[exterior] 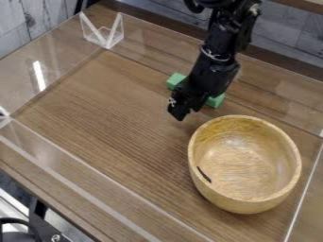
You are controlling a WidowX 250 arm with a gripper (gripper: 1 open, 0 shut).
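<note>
The black gripper [190, 102] reaches down from the top centre to the table, over a green object [214, 99] that it partly hides. Its fingers are low at the left side of the green object. I cannot tell whether anything is between them.
A large tan bowl [252, 194] stands at the lower right, close in front of the gripper. A clear, V-shaped acrylic stand [104, 30] is at the back left. The wooden table [89, 123] is mostly clear on the left, bounded by raised edges.
</note>
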